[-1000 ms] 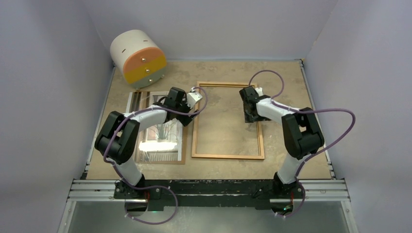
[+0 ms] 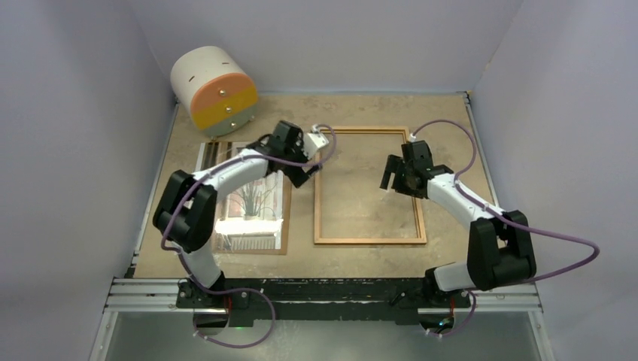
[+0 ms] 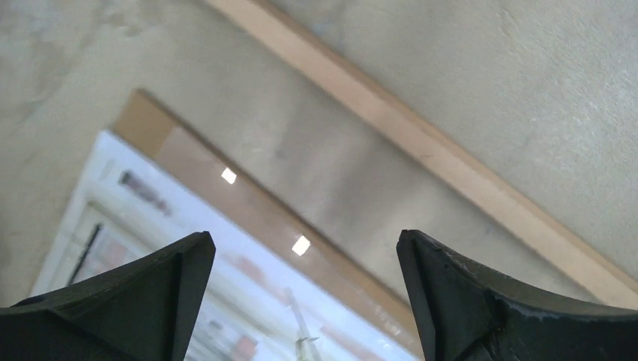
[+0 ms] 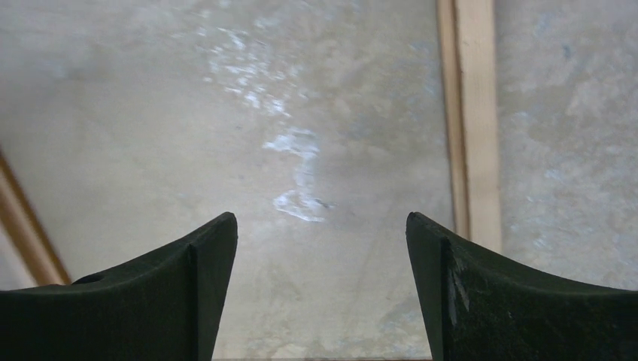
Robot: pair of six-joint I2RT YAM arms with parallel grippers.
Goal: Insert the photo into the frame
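The empty wooden frame point(image 2: 369, 241) lies on the right half of the table, its rails also in the left wrist view point(image 3: 426, 147) and right wrist view point(image 4: 478, 128). Left of it lies the photo point(image 2: 248, 229) under a clear sheet, on a brown board point(image 3: 143, 122). My left gripper point(image 2: 305, 173) is open above the gap between photo and frame, nothing between its fingers. My right gripper point(image 2: 391, 174) hangs over the frame's right side, fingers apart and empty.
A rounded drawer cabinet point(image 2: 214, 98) stands at the back left. Purple cables loop over both arms. Bare table point(image 2: 451, 135) shows right of the frame and at the back.
The frame has shifted right, away from the photo. My right gripper has moved right.
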